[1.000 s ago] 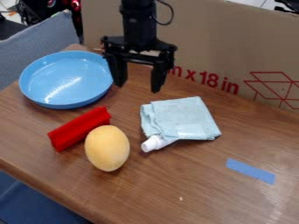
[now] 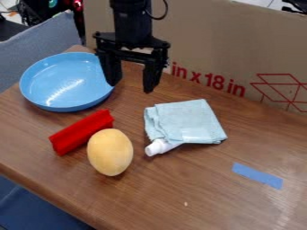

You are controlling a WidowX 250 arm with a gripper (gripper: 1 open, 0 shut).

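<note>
My black gripper [image 2: 129, 77] hangs open in the upper middle, above the back of the wooden table, with nothing between its fingers. Below it and to the left is a blue plate [image 2: 63, 81]. A red bar-shaped object [image 2: 81, 131] lies in front of the plate, and a yellow egg-shaped object [image 2: 110, 152] is beside it, nearer the front. Right of these, a light blue folded cloth [image 2: 185, 120] lies partly over a white tube [image 2: 159, 146].
A cardboard box [image 2: 240, 45] stands along the back. A grey padded surface [image 2: 36, 45] borders the left. A strip of blue tape [image 2: 257, 175] is on the right of the table, where the wood [image 2: 204, 193] is otherwise clear.
My gripper has shifted slightly to the left over the last second. The objects on the table have not moved.
</note>
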